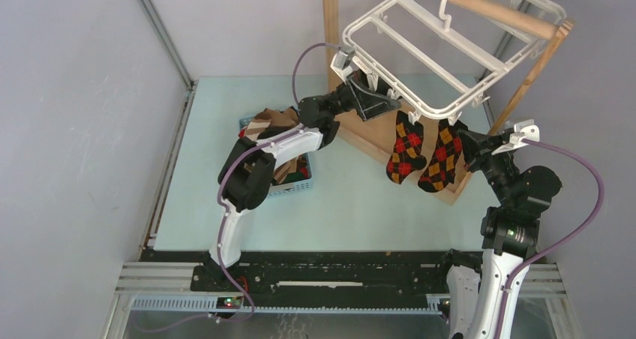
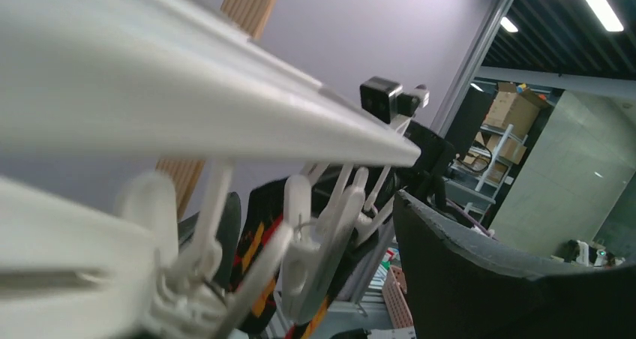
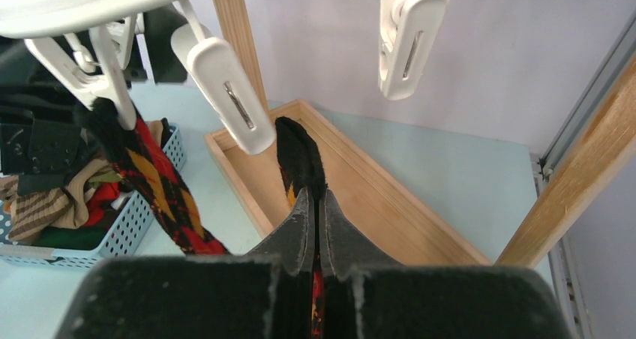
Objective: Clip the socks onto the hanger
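Note:
The white clip hanger [image 1: 420, 54] hangs on a wooden rail. Below its front edge two argyle socks [image 1: 406, 148] hang; in the right wrist view the left one's top meets a white clip [image 3: 112, 84]. My left gripper [image 1: 382, 99] is at the hanger's front edge, open, with white clips between its fingers in the left wrist view [image 2: 315, 256]. My right gripper is shut at the other sock, whose black top [image 3: 300, 148] stands up just beyond the fingertips; whether fabric is pinched between them is unclear.
A blue basket of mixed socks [image 1: 296, 178] sits behind the left arm. A wooden tray [image 3: 375, 196] lies under the hanger, and a wooden post [image 3: 570, 174] stands at the right. The front middle of the table is clear.

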